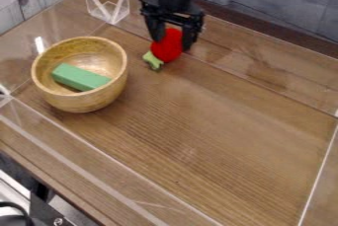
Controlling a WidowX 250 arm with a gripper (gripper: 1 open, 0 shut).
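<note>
My gripper (169,21) is near the top middle of the camera view, directly over a red object (166,42), with its lower parts at or around that object's top. Whether it is open or shut on it I cannot tell. A small pale green item (153,59) lies just below and left of the red one. A yellow wooden bowl (50,54) at the left holds a green block (79,78).
A white wire-like object (110,3) stands at the upper left. The right and lower parts of the wooden table (224,141) are clear. Dark shapes sit at the bottom left corner.
</note>
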